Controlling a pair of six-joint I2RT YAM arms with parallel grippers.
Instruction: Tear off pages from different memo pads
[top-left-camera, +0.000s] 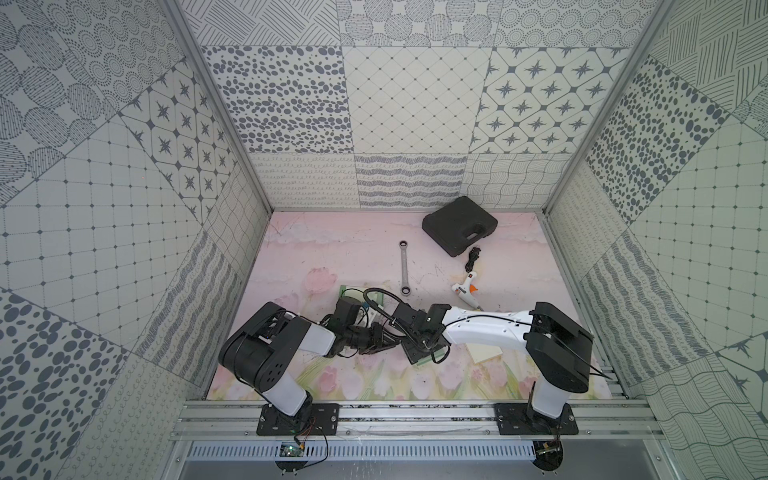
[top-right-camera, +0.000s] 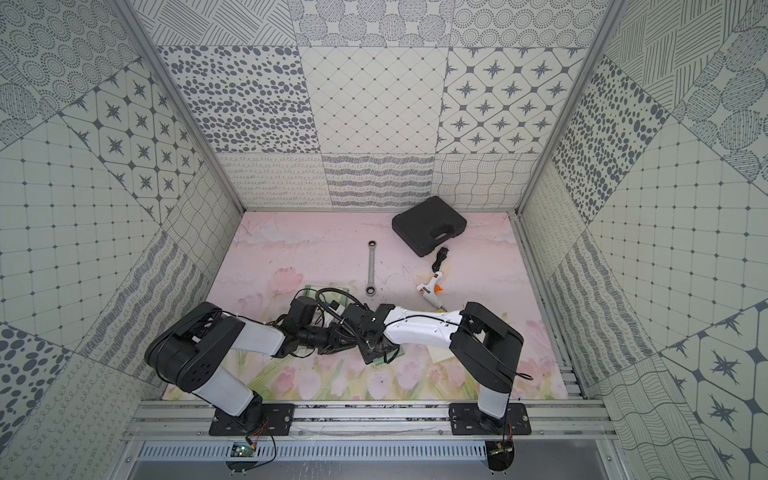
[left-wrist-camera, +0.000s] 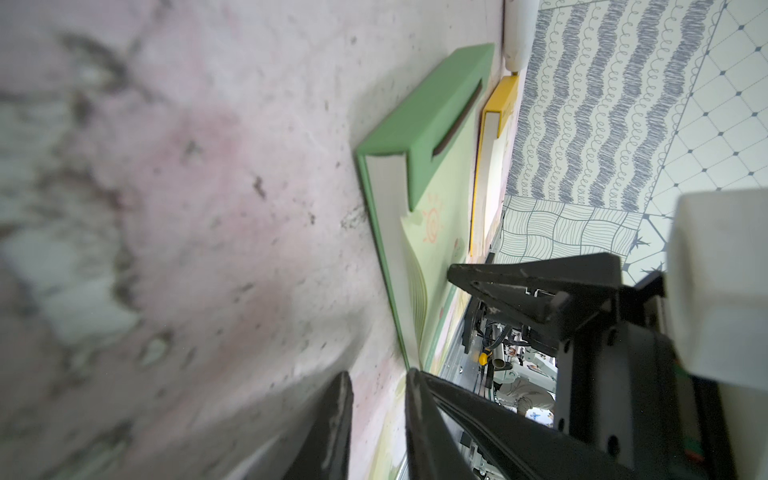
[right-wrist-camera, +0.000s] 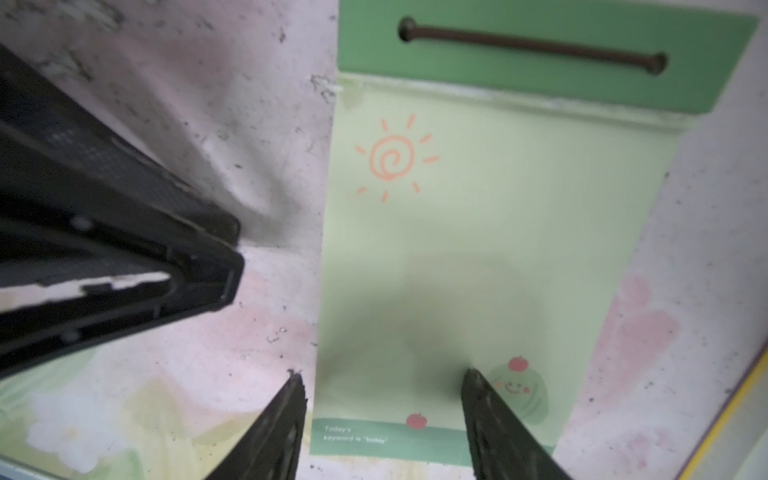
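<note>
A green-banded memo pad (right-wrist-camera: 480, 264) with a sun drawing lies flat under my right gripper. The fingers of that gripper stand apart over the pad's lower end. In the left wrist view, this pad's (left-wrist-camera: 432, 208) pages fan up slightly along one side edge. My left gripper hovers beside the pad, off its edge. Its fingers are close together, with nothing visible between them. A yellow-edged pad (left-wrist-camera: 502, 100) lies beyond the green one. Another green-edged pad (top-left-camera: 344, 289) is partly hidden by the left arm.
Behind the arms, a wrench (top-left-camera: 404, 268) lies on the table. A white glue gun (top-left-camera: 464, 288) and a black case (top-left-camera: 460, 225) are at the back right. Both forearms meet closely over the middle pad. The back left of the table is clear.
</note>
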